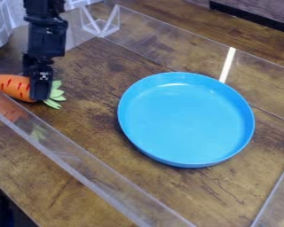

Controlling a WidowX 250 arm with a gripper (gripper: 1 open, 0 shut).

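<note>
An orange toy carrot (11,85) with pale green leaves lies at the far left of the wooden table, beside the clear plastic barrier. My black gripper (40,87) is down over the carrot, its fingers open around it near the leafy end. Part of the carrot is hidden behind the fingers.
A large blue plate (186,119) fills the right middle of the table. Clear plastic walls border the work area along the left front, the back and the right. The wood between the carrot and the plate is bare.
</note>
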